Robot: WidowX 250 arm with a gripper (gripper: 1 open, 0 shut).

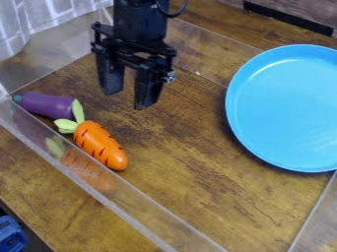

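The black gripper (129, 87) hangs in the upper middle of the camera view, fingers apart with nothing between them. Below it on the left lies a toy carrot (101, 146), orange with dark stripes and pale green leaves. A purple toy eggplant (47, 106) lies just beyond the carrot's leaves at the left. A large blue plate (283, 106) is on the right.
A clear plastic wall runs diagonally along the lower left, with another along the back. A blue object (8, 236) shows at the bottom left corner. The wooden floor (198, 182) between carrot and plate is clear.
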